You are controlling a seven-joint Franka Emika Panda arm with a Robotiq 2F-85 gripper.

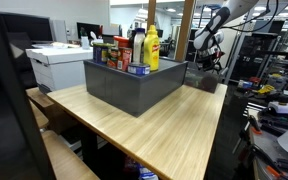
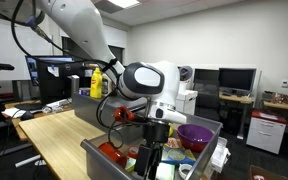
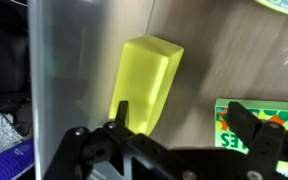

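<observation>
In the wrist view a yellow block-shaped item (image 3: 149, 75) lies along the grey bin wall (image 3: 76, 70). My gripper stands open above the bin floor, its left finger (image 3: 114, 140) overlapping the yellow item's near end and its right finger (image 3: 246, 122) over a green printed box (image 3: 267, 108). Nothing is held between the fingers. Exterior view 2 has the white arm reaching down into a grey bin (image 2: 102, 166), with the gripper (image 2: 147, 160) low among its contents.
Beside the arm in the bin are a purple bowl (image 2: 194, 136) and red items (image 2: 114, 151). Another grey bin (image 1: 134, 88) holds cans and bottles, among them a yellow bottle (image 1: 152, 50). The wooden tabletop (image 1: 169, 130) in front of it is clear.
</observation>
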